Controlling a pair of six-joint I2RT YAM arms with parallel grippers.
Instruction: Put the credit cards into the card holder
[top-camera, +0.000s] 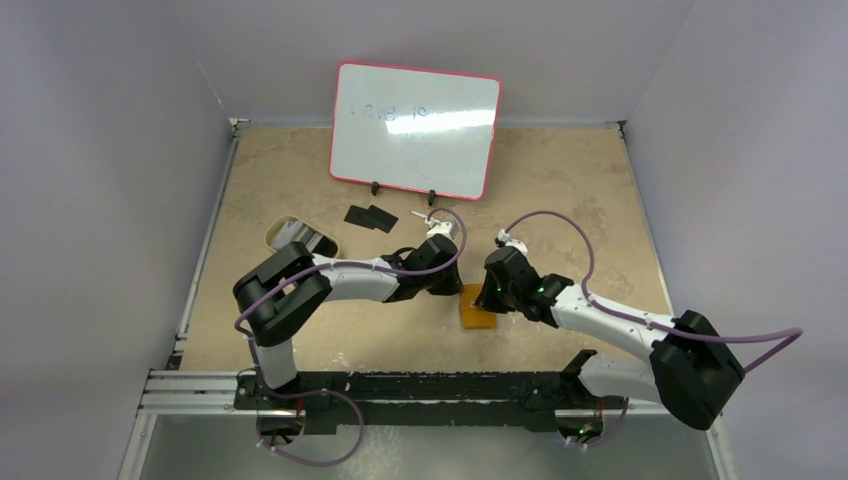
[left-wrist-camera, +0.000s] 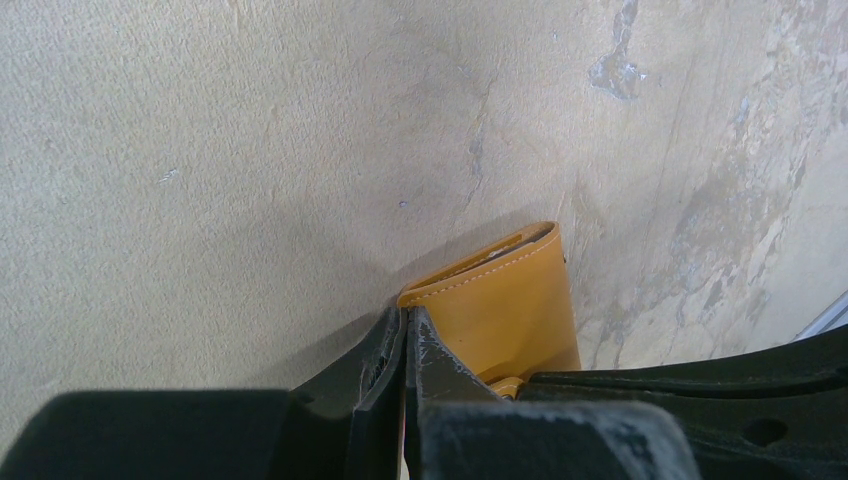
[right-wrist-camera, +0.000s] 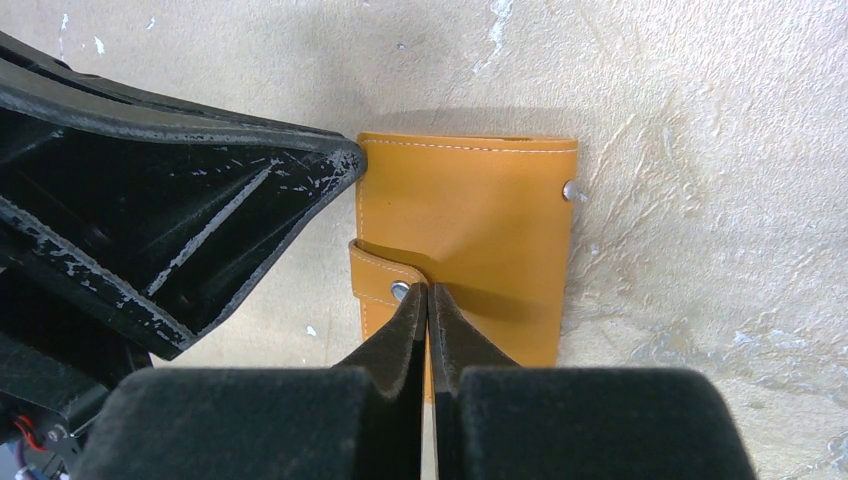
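Note:
An orange-brown leather card holder (top-camera: 478, 320) lies flat on the table between my two arms, its strap fastened down by a metal snap (right-wrist-camera: 400, 290). At its far left corner is my left gripper, shut; whether the holder's thin edge sits between the tips is hard to make out. My right gripper is also shut, its tips by the snap at the strap's end, and no object shows between them. Two dark cards (top-camera: 358, 215) (top-camera: 382, 219) rest on the table farther back, left of centre, away from both grippers.
An oval basket (top-camera: 271, 236) with grey and dark items stands at the left, partly behind my left arm. At the back is a whiteboard (top-camera: 415, 155) on small black feet. A small white item (top-camera: 421, 215) lies right of the cards. The right rear table is clear.

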